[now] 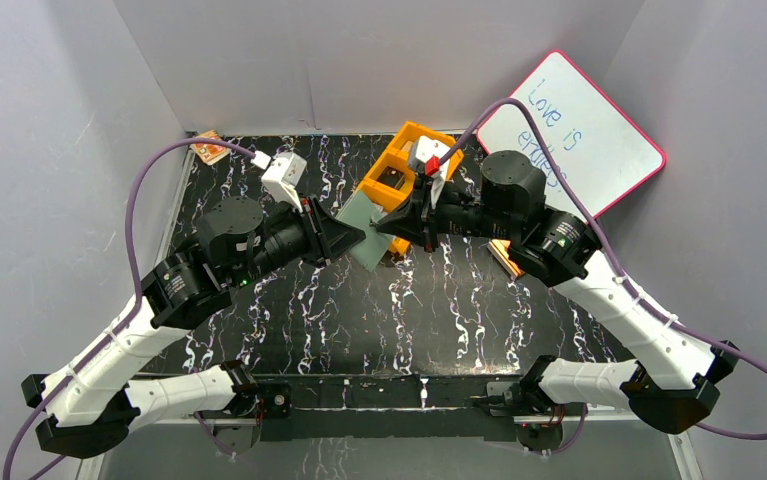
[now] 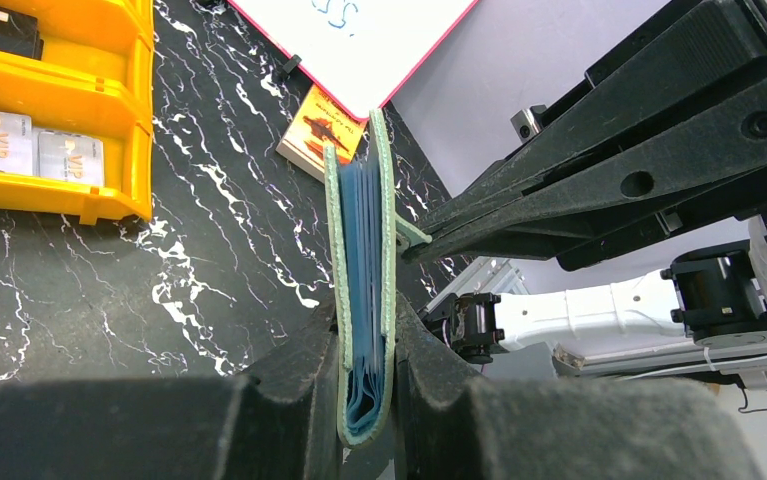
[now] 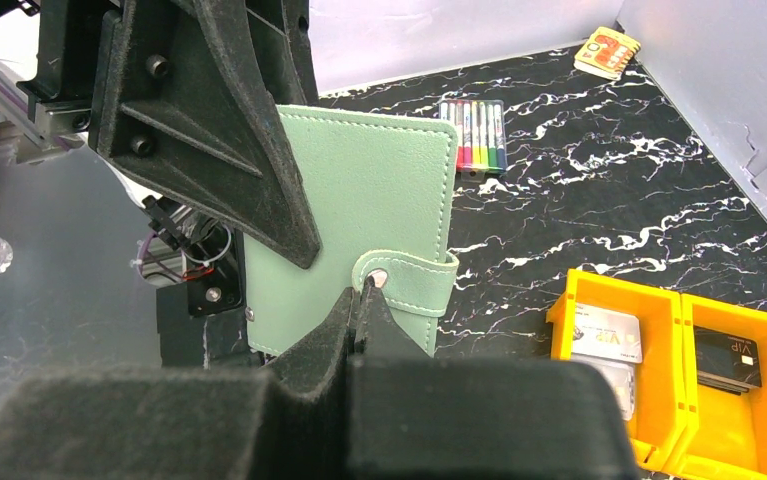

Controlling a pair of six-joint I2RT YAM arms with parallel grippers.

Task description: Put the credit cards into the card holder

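A pale green card holder (image 1: pixel 367 258) is held up over the table between the two arms. In the left wrist view the card holder (image 2: pixel 387 180) stands edge-on, bluish sleeves between its covers, with my left gripper shut on its lower part. Its short strap (image 2: pixel 414 232) sticks out from the cover. My right gripper is shut at the end of that strap (image 3: pixel 417 282), by the metal snap, seemingly pinching it. White VIP cards (image 3: pixel 607 335) and black VIP cards (image 3: pixel 727 362) lie in separate compartments of a yellow bin (image 3: pixel 684 400).
A whiteboard (image 1: pixel 574 135) leans at the back right, with an orange box (image 2: pixel 321 130) near its foot. An orange packet (image 3: pixel 607 52) and a pen set (image 3: pixel 474 135) also lie on the table. The front of the black marbled table (image 1: pixel 409 330) is clear.
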